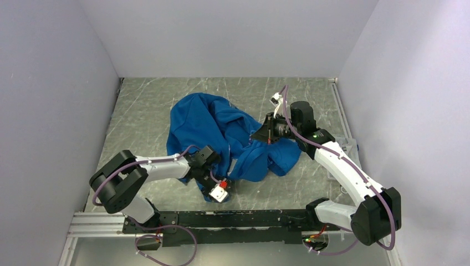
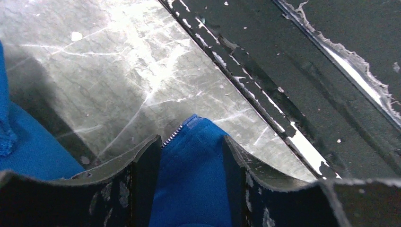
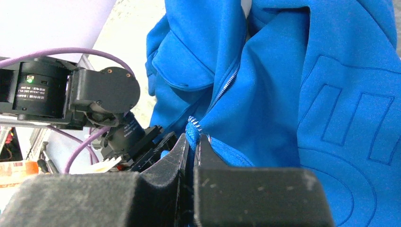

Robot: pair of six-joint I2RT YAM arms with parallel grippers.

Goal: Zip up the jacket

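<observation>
The blue jacket [image 1: 195, 119] lies crumpled on the marble table, an open zipper [image 3: 228, 82] running along it. My left gripper is low at the near edge, its fingers part open either side of a fabric corner with zipper teeth [image 2: 172, 135]; whether it touches the cloth is unclear. My right gripper is shut on a strip of blue zipper edge at the jacket's right side, with teeth showing above the fingertips.
A dark strip [image 2: 326, 56] borders the table's near edge. Bare marble [image 1: 133, 100] surrounds the jacket at back and left. Grey walls enclose the sides and back; clear plastic [image 1: 349, 147] sits by the right edge.
</observation>
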